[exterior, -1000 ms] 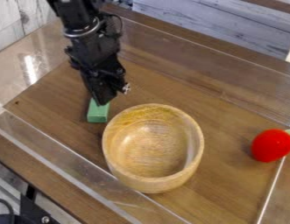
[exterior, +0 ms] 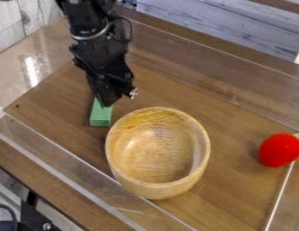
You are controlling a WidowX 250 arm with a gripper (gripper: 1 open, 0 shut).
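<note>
My gripper [exterior: 116, 91] hangs over the table just above a green rectangular block [exterior: 101, 114], whose upper end it partly hides. It looks shut, and I see nothing clearly held between its fingers. The block lies on the wood just left of a large, empty, light wooden bowl [exterior: 158, 153].
A red round object [exterior: 279, 150], with a bit of green behind it, sits at the right. The back and middle of the wooden table [exterior: 206, 81] are clear. Transparent strips or panels run along the left and front-left edges.
My gripper has shifted very slightly, with small changes in the arm's pose. The block, bowl and red object have stayed where they were.
</note>
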